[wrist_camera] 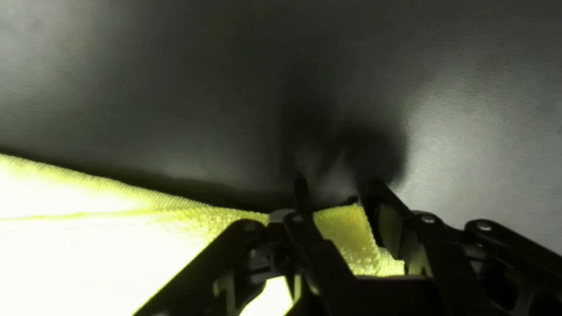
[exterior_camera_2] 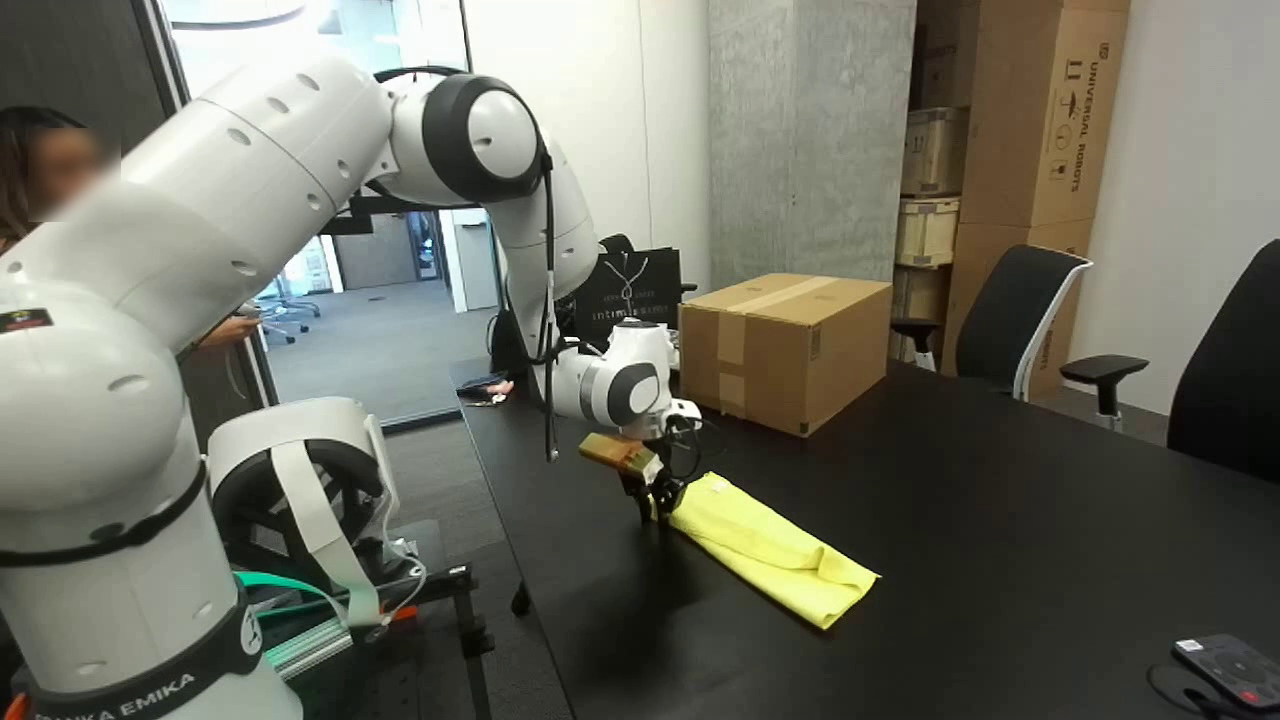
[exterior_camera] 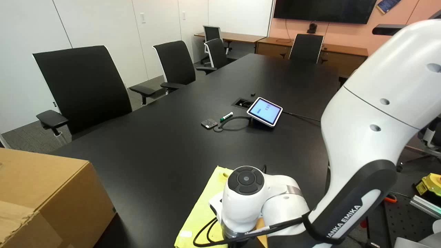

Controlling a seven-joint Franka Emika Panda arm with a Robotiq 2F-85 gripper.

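A folded yellow cloth [exterior_camera_2: 774,546] lies on the black table [exterior_camera_2: 1020,504]. At its end nearest the robot, my gripper [exterior_camera_2: 656,510] is low over the table, pointing down. In the wrist view the two fingers [wrist_camera: 387,202] stand apart, so my gripper is part open. A piece of the yellow cloth [wrist_camera: 345,229] shows in the gap between them, while the cloth's larger part spreads out at lower left. Whether both fingers touch the fabric cannot be made out. From exterior view 1 the arm's wrist hides the fingers and part of the cloth [exterior_camera: 208,198].
A large cardboard box [exterior_camera_2: 786,348] stands on the table behind the cloth. Farther along are a tablet [exterior_camera: 264,111], a green marker [exterior_camera: 226,116] and a small dark device [exterior_camera: 209,123]. Bare tabletop lies between these and the cloth.
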